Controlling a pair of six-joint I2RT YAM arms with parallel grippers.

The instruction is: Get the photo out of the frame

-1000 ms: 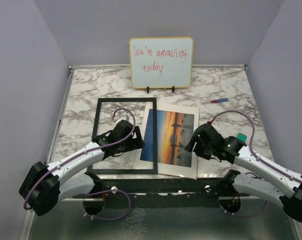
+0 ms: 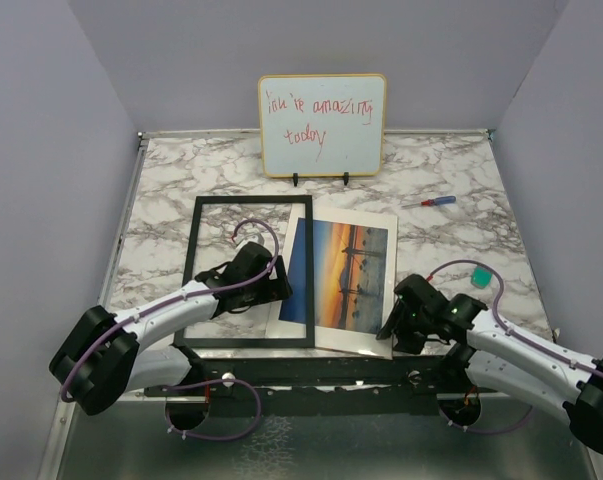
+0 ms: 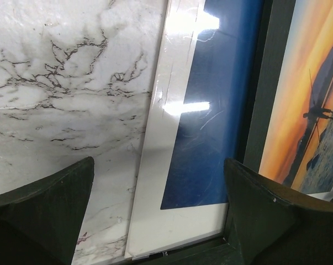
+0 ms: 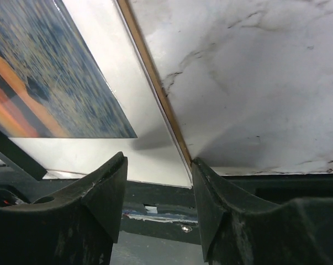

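The sunset photo (image 2: 351, 275) with its white border lies flat on the marble table, its left part beneath the dark frame (image 2: 310, 270). Over the frame's opening hangs my left gripper (image 2: 283, 281), open; in the left wrist view its fingers (image 3: 50, 207) stand wide apart above the table and the photo's left border, holding nothing. My right gripper is at the photo's lower right corner, fingers apart. One finger (image 4: 102, 185) is over the white border (image 4: 149, 160), the other just outside the corner's edge. Contact there cannot be made out.
At the back stands a whiteboard (image 2: 322, 125) with red writing. A blue screwdriver (image 2: 438, 201) and a green object (image 2: 481, 277) lie to the right. A dark rail (image 2: 311, 371) runs along the table's front edge. The back right of the table is mostly clear.
My right gripper has come toward the front edge, from the photo's right side to its lower right corner. The left gripper has shifted slightly right. Photo and frame look unmoved.
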